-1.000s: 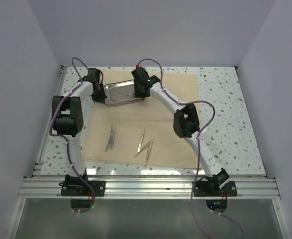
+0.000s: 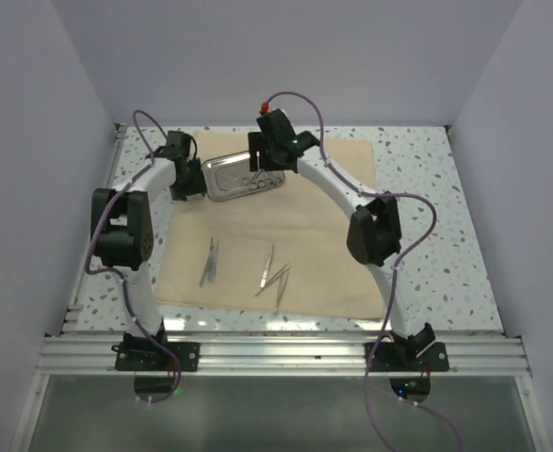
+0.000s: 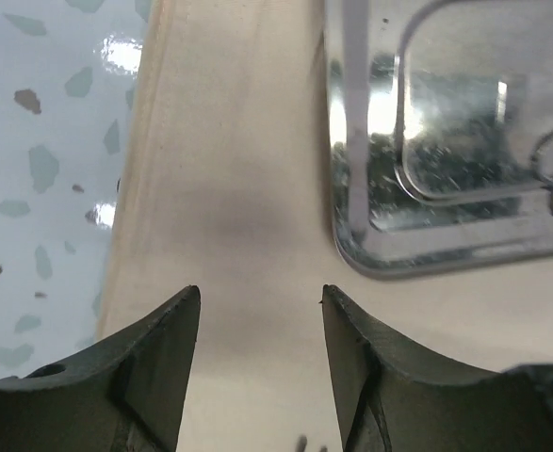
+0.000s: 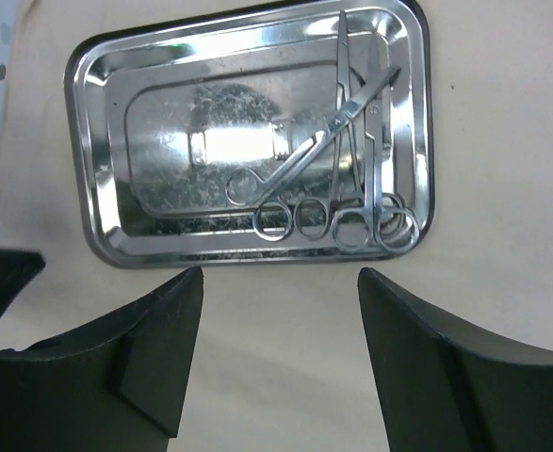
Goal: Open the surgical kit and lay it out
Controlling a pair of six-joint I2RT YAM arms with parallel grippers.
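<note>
The steel tray [image 2: 227,177] lies on the beige cloth near the back, holding several overlapping scissor-like instruments [image 4: 342,127] bunched in its right part. My left gripper is open over cloth beside the tray's left end, with nothing between its fingers. My right gripper is open, raised at the tray's near side, also empty. Lower on the cloth [image 2: 333,264], slender instruments lie laid out: a pair [image 2: 211,262] on the left, a light one [image 2: 267,268] in the middle and several thin ones [image 2: 281,287] beside it.
The speckled table [image 2: 436,245] shows around the cloth. The cloth's middle and right side are otherwise clear. Grey walls border the sides and back.
Over the last second my right gripper moved up from the tray's right part. My left arm has shifted slightly toward the front.
</note>
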